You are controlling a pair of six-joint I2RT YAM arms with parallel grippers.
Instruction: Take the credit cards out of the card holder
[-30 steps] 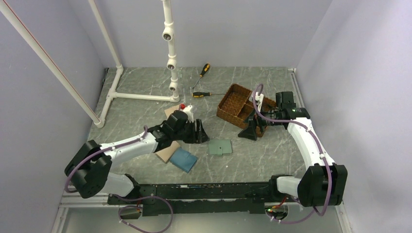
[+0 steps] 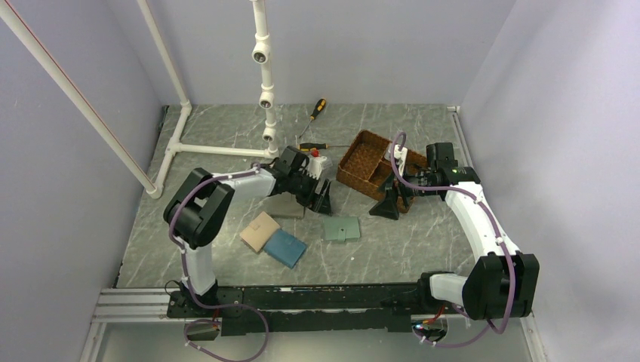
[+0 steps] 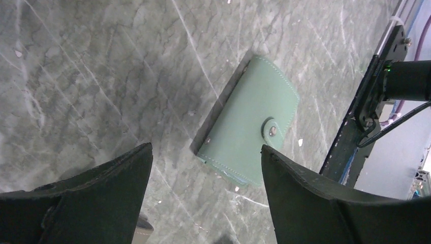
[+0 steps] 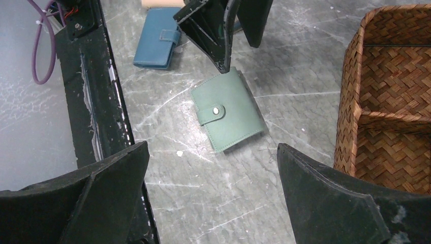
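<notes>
The sage-green card holder (image 2: 340,228) lies flat on the marble table, its snap strap fastened, as both wrist views show (image 3: 249,114) (image 4: 231,117); no cards can be made out. My left gripper (image 2: 321,200) is open, above the table just behind and left of the holder, its fingers empty. My right gripper (image 2: 387,205) is open above the table to the holder's right, beside the basket, with nothing between its fingers.
A wicker basket (image 2: 357,157) (image 4: 350,91) stands behind right. Beige (image 2: 259,230) and blue (image 2: 284,248) holders lie front left, another partly under the left arm. Two screwdrivers (image 2: 313,146) lie at the back. The front centre-right table is clear.
My left gripper has moved right and toward the back, and its arm has swung up with it. The right arm and the card holder look unchanged.
</notes>
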